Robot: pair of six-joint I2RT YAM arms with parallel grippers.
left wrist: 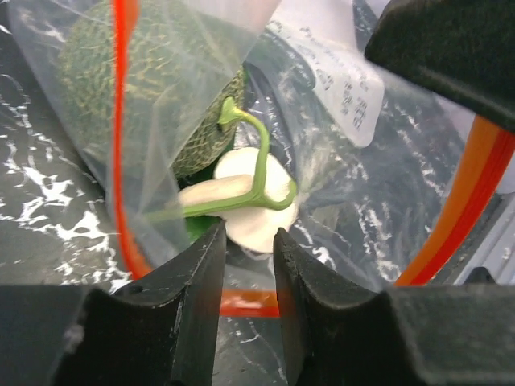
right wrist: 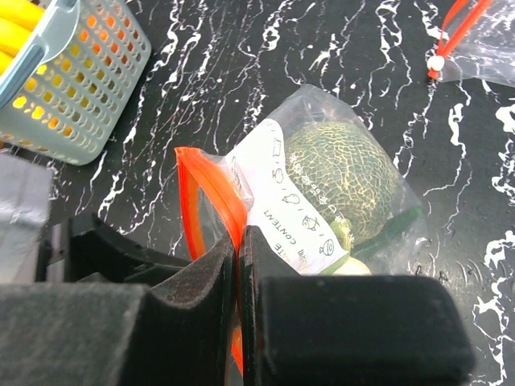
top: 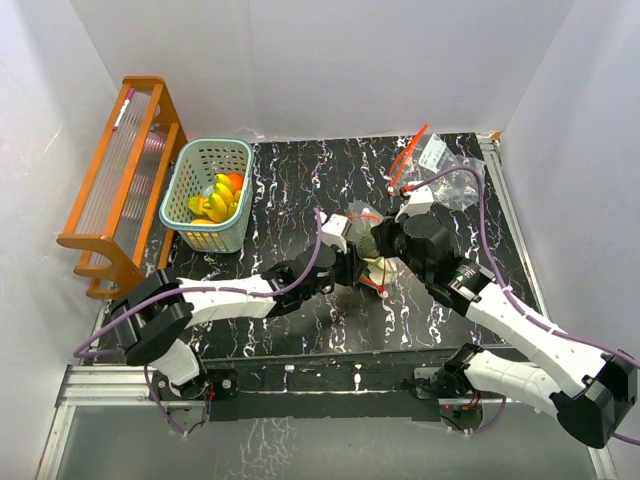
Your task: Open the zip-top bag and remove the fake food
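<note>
The zip top bag (right wrist: 306, 112) lies mid-table, a netted melon-like fake food (right wrist: 342, 177) inside. In the left wrist view it gapes between orange zip edges, showing the melon (left wrist: 153, 88), a green stem (left wrist: 259, 177) and pale pieces (left wrist: 241, 229). My right gripper is shut on the orange zip edge (right wrist: 213, 181). My left gripper is at the bag's mouth, fingertips slightly apart, by the lower zip edge.
A basket (top: 205, 190) of fake fruit stands at the left beside a wooden rack (top: 120, 190). Another bag (top: 440, 170) with an orange zip lies at the back right. Table is clear between.
</note>
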